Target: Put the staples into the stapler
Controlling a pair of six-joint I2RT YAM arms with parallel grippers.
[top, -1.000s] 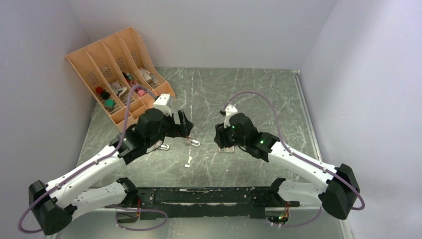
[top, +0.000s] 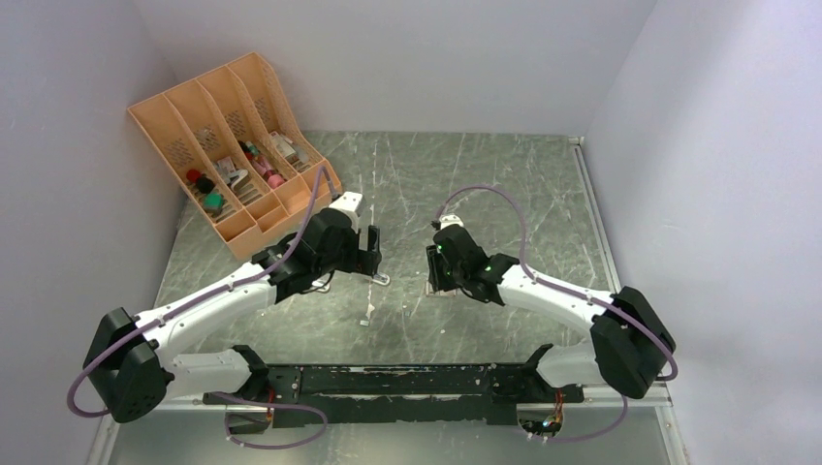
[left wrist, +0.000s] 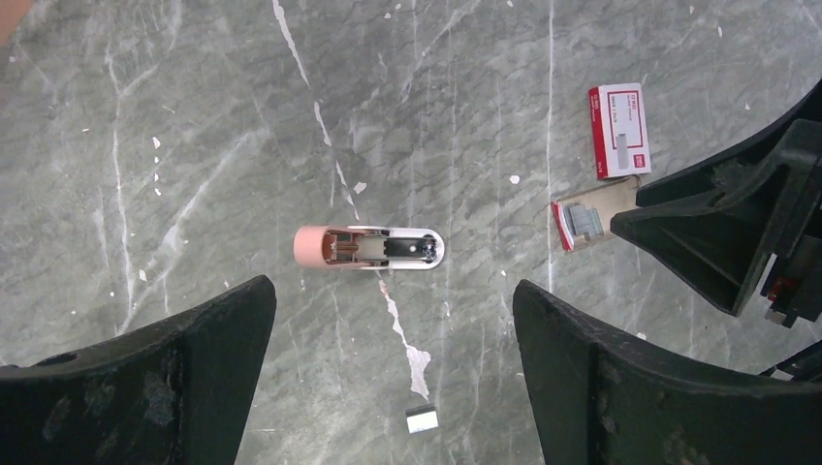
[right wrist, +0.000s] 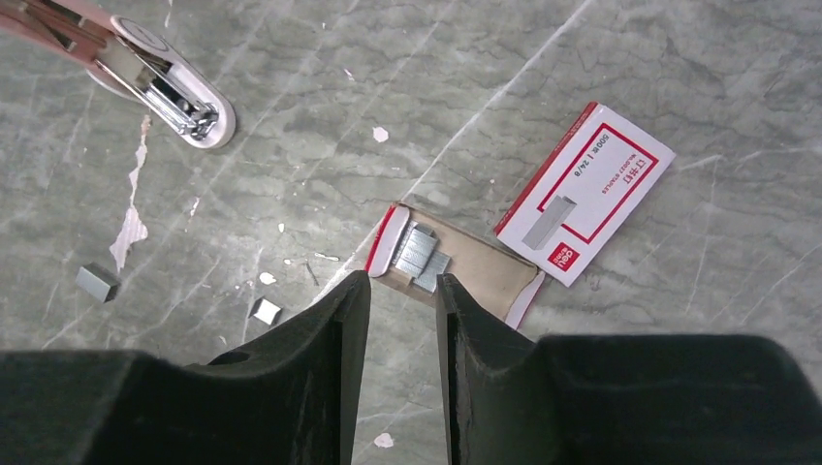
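Observation:
A pink and white stapler [left wrist: 370, 248] lies on the table with its staple channel showing, below my left gripper. That gripper stands wide open, the stapler between its fingers in the picture but apart from them. Several grey staple strips [right wrist: 417, 250] lie in the open cardboard tray [right wrist: 477, 269], seen in the right wrist view. Just above the tray is my right gripper, its fingers parted by a narrow gap with nothing held between them. Touching the tray's corner lies the red and white staple box cover [right wrist: 591, 194].
Small staple pieces [right wrist: 97, 282] lie loose on the table below the stapler. A wooden organizer [top: 237, 155] with several items stands at the back left. The back right of the table is clear.
My left gripper has moved right, toward the middle, over the stapler. The right gripper has shifted slightly to the right over the tray, its arm drawing inward.

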